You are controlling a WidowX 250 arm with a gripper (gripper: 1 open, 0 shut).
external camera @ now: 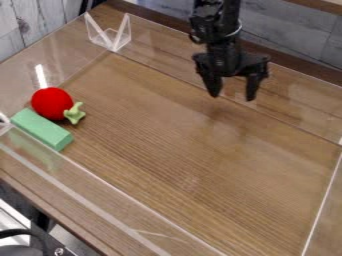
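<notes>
The dark robot arm with its gripper stands over the back middle of the wooden table, the gripper open. A red round object with a light green piece at its right sits at the left, just above a green block.
A clear wire-like basket or holder stands at the back left. The middle and front of the table are clear. A dark object is at the lower left corner.
</notes>
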